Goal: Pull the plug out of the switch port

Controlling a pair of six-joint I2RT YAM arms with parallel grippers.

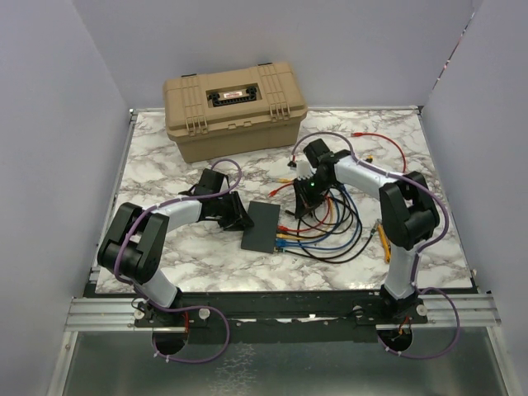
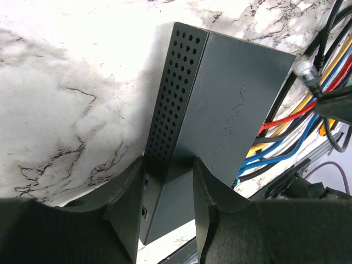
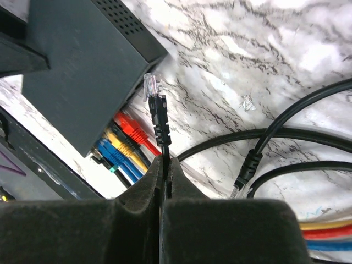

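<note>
The dark grey switch (image 1: pixel 261 226) lies flat on the marble table. Its perforated side and bare top show in the left wrist view. My left gripper has one finger on each side of the switch's perforated edge; how firmly they press on it does not show. My right gripper is shut on a thin black cable, just behind its boot. The clear plug (image 3: pixel 152 87) points away from the fingers, free in the air near the switch's corner, outside any port. Red, yellow, blue and black plugs sit along the switch's port side.
Coiled cables (image 1: pixel 338 231) spread right of the switch. A loose black plug (image 3: pixel 247 170) lies on the table there. A tan toolbox (image 1: pixel 235 107) stands at the back, and yellow-handled tools (image 1: pixel 384 243) lie at the right. Front left is clear.
</note>
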